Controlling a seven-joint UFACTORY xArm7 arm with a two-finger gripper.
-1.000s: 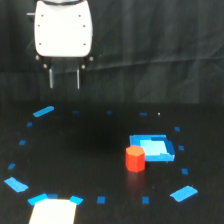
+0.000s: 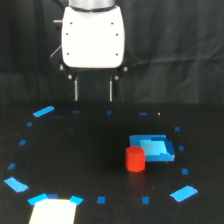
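My gripper [image 2: 93, 92] hangs high in the camera view, left of centre. Its two thin fingers point down and stand apart, open, with nothing between them. A red block [image 2: 135, 160] with an angular outline sits on the black table, lower right and well below the gripper. Just behind it is a small blue tray [image 2: 166, 155] with a pale blue inside, its near left part covered by the red block. At the bottom left edge lies a pale cream block [image 2: 53, 212], partly cut off by the frame.
Blue tape strips [image 2: 183, 193] and several small blue squares mark out an area on the black table [image 2: 80, 150]. The table's middle and left are otherwise clear. A dark curtain [image 2: 180, 60] hangs behind.
My gripper has moved right and somewhat lower in the view, and its fingers appear farther apart. The red block, blue tray and cream block have not moved.
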